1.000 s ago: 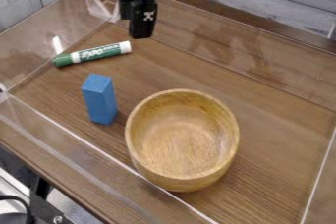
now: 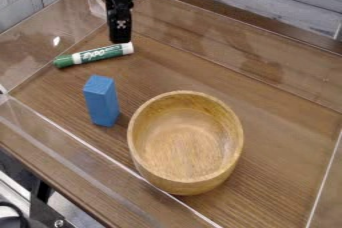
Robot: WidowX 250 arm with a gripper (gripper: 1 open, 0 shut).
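Note:
A black gripper (image 2: 118, 24) hangs from the top edge, open, just above a green and white tube (image 2: 92, 54) lying on the wooden table at the upper left. A blue block (image 2: 100, 100) stands below the tube. A tan round bowl (image 2: 185, 140) sits to the right of the block.
The wooden table (image 2: 274, 72) is clear to the right and behind the bowl. Its left edge runs along the lower left, with dark cables beyond it.
The gripper has moved down and to the left, nearer the tube. The tube, block and bowl have not moved.

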